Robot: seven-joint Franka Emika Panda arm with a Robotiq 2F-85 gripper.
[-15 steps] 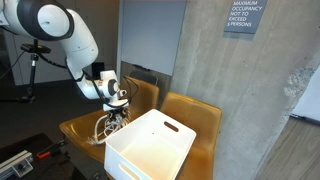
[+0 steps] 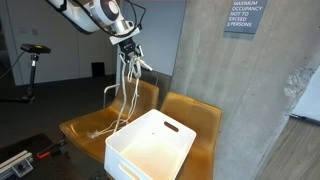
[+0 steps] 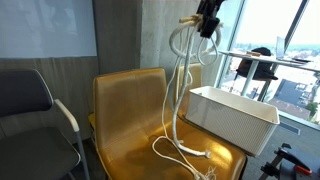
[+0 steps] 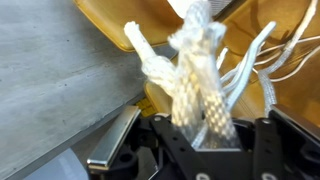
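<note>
White rope hangs in loose loops and strands from my gripper, which is shut on it high above the tan chairs. In the wrist view a thick bunch of the rope runs up through the fingers and hides part of the fingers. Seen from the second exterior view, its loops dangle below the gripper, and the frayed lower ends reach down to the chair seat. A white open-topped box stands to the right of the hanging rope; its inside looks empty.
Tan chairs stand under the rope and behind the box. A grey-black chair is at the left of the second exterior view. Concrete wall closes off the back. Above the box the air is clear.
My arm has risen well up from the chair seat. Bunched low one second ago, the rope has lifted with the gripper and now hangs stretched out beneath it. The box has stayed put.
</note>
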